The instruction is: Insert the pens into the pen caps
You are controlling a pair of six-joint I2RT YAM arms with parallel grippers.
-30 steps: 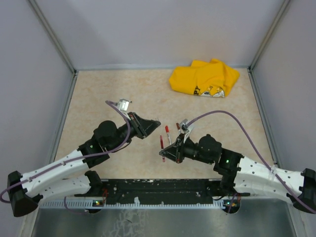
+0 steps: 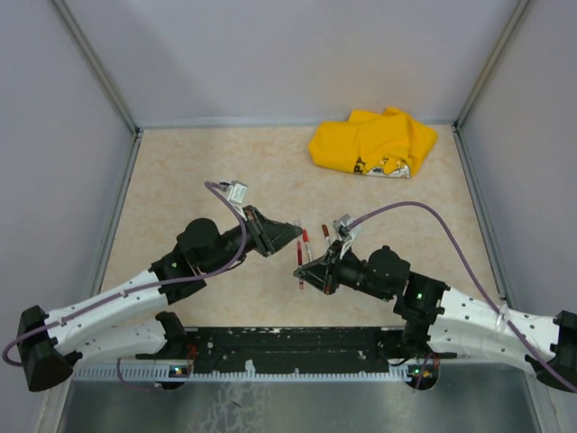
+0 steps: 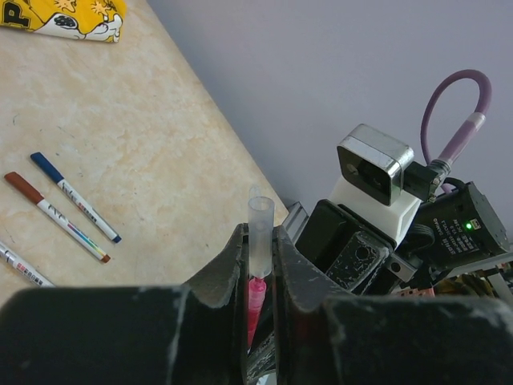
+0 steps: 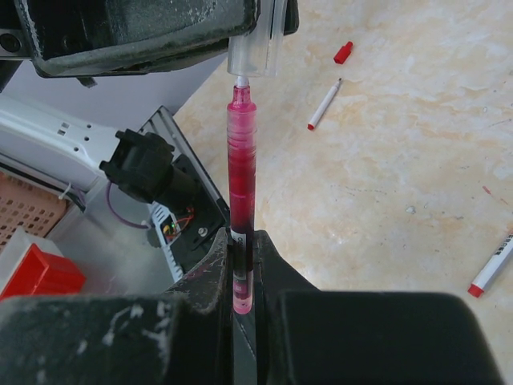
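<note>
A clear pen cap (image 3: 260, 233) is pinched upright in my left gripper (image 2: 298, 232), which is shut on it. Below it, my right gripper is shut on the lower part of a pink-red pen (image 4: 241, 160) standing nearly upright. In the right wrist view the pen's pale tip meets the lower rim of the clear cap (image 4: 253, 52); whether it is inside the opening I cannot tell. The left wrist view shows the pink pen's upper part (image 3: 255, 298) under the cap, partly hidden by the fingers.
A blue pen (image 3: 76, 196), a brown pen (image 3: 56, 218) and a red-ended pen (image 4: 491, 267) lie on the table. One white pen (image 4: 325, 104) lies uncapped near a loose red cap (image 4: 343, 53). A yellow cloth (image 2: 371, 144) is at the back right. The back left part of the table is clear.
The left gripper has shifted right and slightly to the front with the clear cap. The right gripper and pink pen have moved slightly right and up in the top view.
</note>
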